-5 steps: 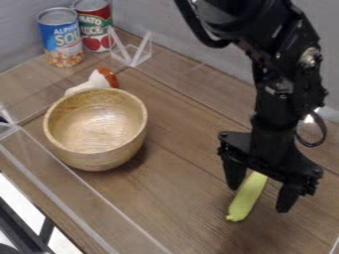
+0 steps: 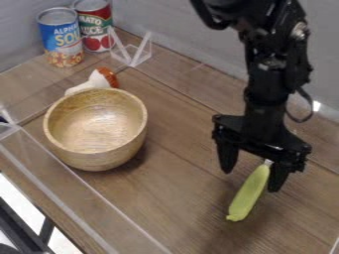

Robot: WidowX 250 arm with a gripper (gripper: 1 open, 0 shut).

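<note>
My black gripper (image 2: 252, 169) is open, its two fingers pointing down just above the upper end of a pale yellow-green elongated object (image 2: 244, 200) lying on the wooden table. The object's top end is partly behind the fingers, and whether they touch it I cannot tell. A wooden bowl (image 2: 94, 129) stands to the left.
A small white and orange object (image 2: 95, 81) lies behind the bowl. Two cans, one blue (image 2: 62, 38) and one red (image 2: 97, 24), stand in the back left corner. The table between bowl and gripper is clear.
The arm and open gripper have shifted slightly up and left, uncovering a little more of the yellow-green object, which lies in the same place.
</note>
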